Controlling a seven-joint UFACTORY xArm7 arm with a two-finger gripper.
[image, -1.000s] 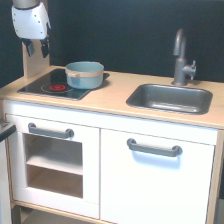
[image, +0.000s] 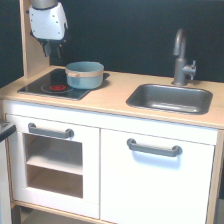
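A teal pot (image: 86, 77) with a tan band under its rim rests on the right part of the black stovetop (image: 45, 88). My gripper (image: 54, 52), white above with dark fingers, hangs over the stovetop's back, up and to the left of the pot. It looks apart from the pot. The fingers are small and dark against a dark background, so their opening is unclear. I see nothing hanging from them.
A metal sink (image: 170, 98) with a grey faucet (image: 180, 58) is set in the wooden counter (image: 115, 92) at right. Bare counter lies between pot and sink. Below are an oven compartment (image: 55, 158) and a white cabinet door (image: 150, 180).
My gripper has moved right and slightly down, closer to the pot. The pot, stovetop and sink look the same.
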